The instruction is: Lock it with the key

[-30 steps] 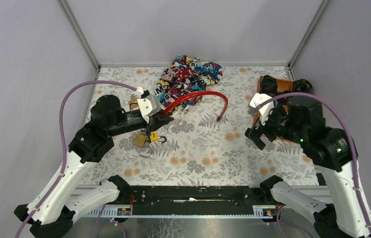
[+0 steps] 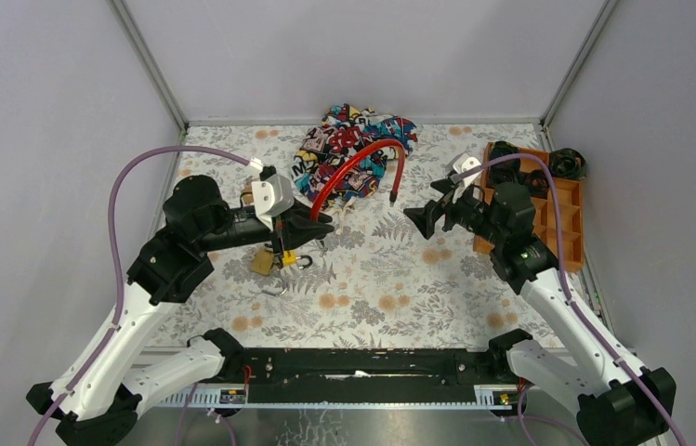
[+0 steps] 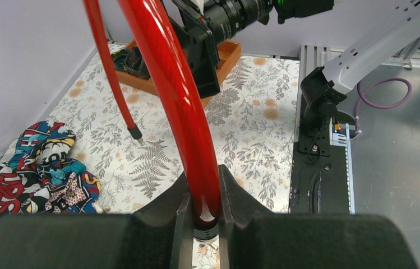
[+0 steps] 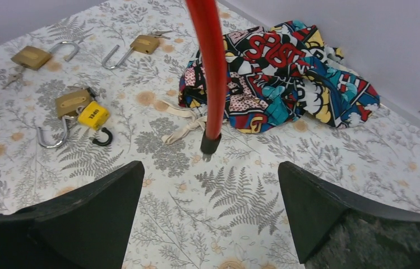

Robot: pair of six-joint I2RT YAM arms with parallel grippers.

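A red cable lock [image 2: 358, 163] arches up from my left gripper [image 2: 325, 226], which is shut on its black-capped end. Its free end, a black tip [image 4: 210, 144] with a small metal pin, hangs down in the air. In the left wrist view the red tube [image 3: 185, 106] rises from between the fingers. My right gripper [image 2: 427, 216] is open and empty, to the right of the hanging tip; in the right wrist view the tip hangs beyond its spread fingers [image 4: 87, 218]. No key can be made out in either gripper.
Several padlocks lie at the left, among them a brass one [image 4: 32, 57] and a yellow one [image 4: 93, 115]. A patterned cloth bag [image 2: 348, 153] is bunched at the back. An orange compartment tray [image 2: 567, 223] stands at the right. Mid-table is clear.
My right gripper has moved left towards the red cable. The cable's free end has swung back to the left and now hangs straighter. The left arm has hardly moved.
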